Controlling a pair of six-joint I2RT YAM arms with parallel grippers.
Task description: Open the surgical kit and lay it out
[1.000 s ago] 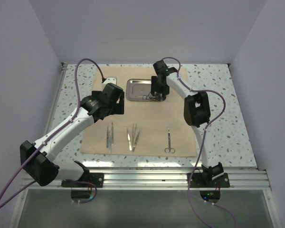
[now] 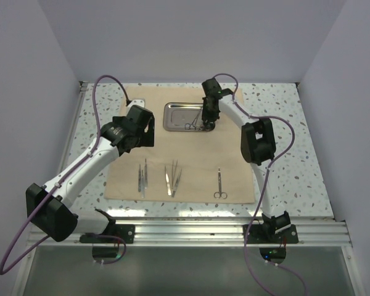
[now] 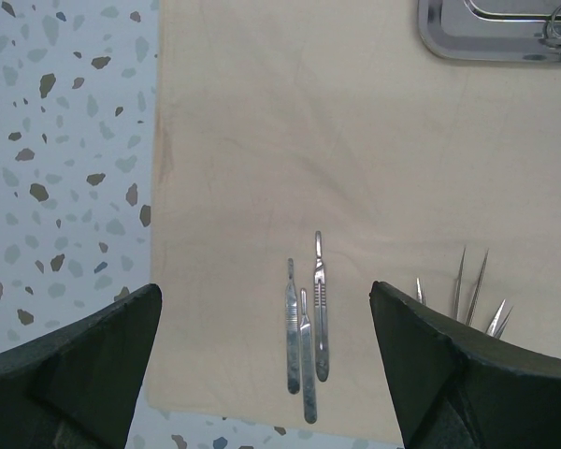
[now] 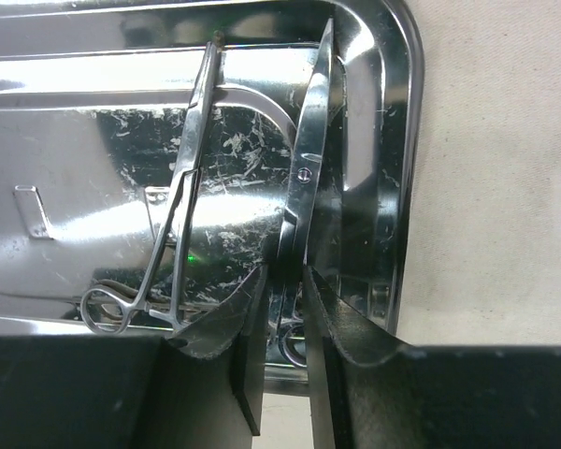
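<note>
The steel tray (image 2: 179, 115) lies on the beige cloth at the back. In the right wrist view it holds a clamp (image 4: 187, 168) and long scissors (image 4: 307, 159). My right gripper is down over the scissors' lower part, its fingertips close together around it; whether they grip is unclear. My left gripper stands open above the cloth's left side, nothing between its fingers. Below it lie scalpel handles (image 3: 321, 318) and several tweezers (image 3: 477, 281); another pair of scissors (image 2: 219, 185) lies front right.
The speckled table (image 2: 296, 166) shows around the cloth (image 2: 203, 154). The middle of the cloth between tray and instrument rows is clear, as is its upper left part.
My right gripper has moved slightly right within the tray and its fingers look narrower. The left gripper has drifted a little to the left.
</note>
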